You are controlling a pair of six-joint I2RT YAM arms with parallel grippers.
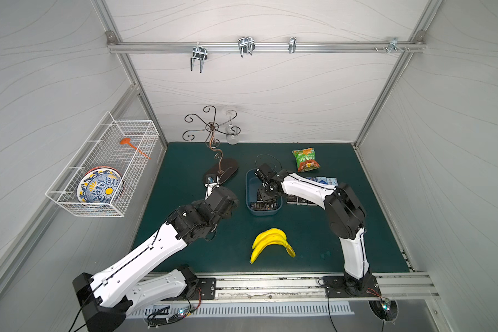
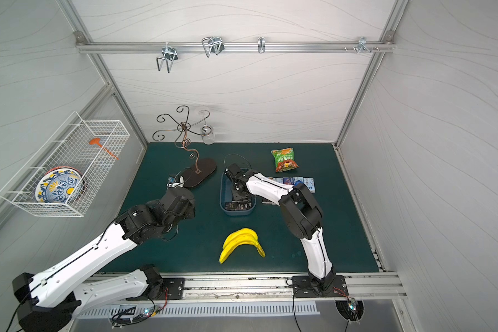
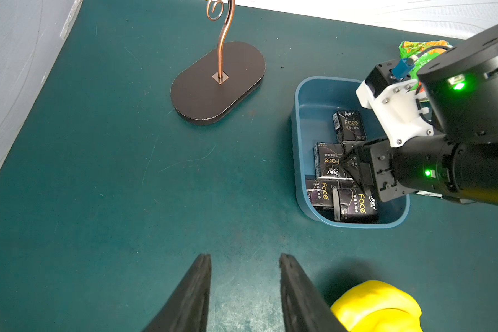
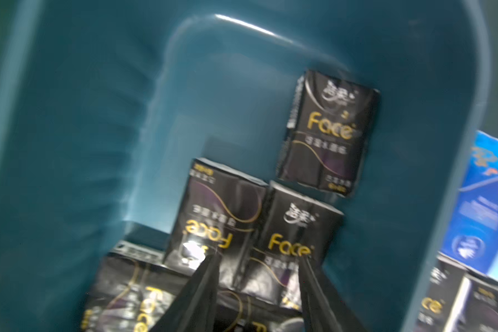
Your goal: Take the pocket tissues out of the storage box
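Note:
A blue storage box (image 3: 315, 88) holds several black Face tissue packs (image 4: 326, 132) (image 3: 359, 203). My right gripper is over the box, fingers apart, above the middle packs, one marked Face; in the left wrist view its tips reach down among them. I cannot tell that anything is between them. My left gripper hangs open over bare table, left of the box and the bananas, with nothing between its fingers.
Bananas (image 1: 271, 239) lie in front of the box. A metal stand (image 3: 215, 99) stands back left, a snack bag (image 2: 283, 159) back right. More packs, black and blue (image 4: 476, 204), lie right of the box. A wire basket (image 1: 110, 166) hangs on the left.

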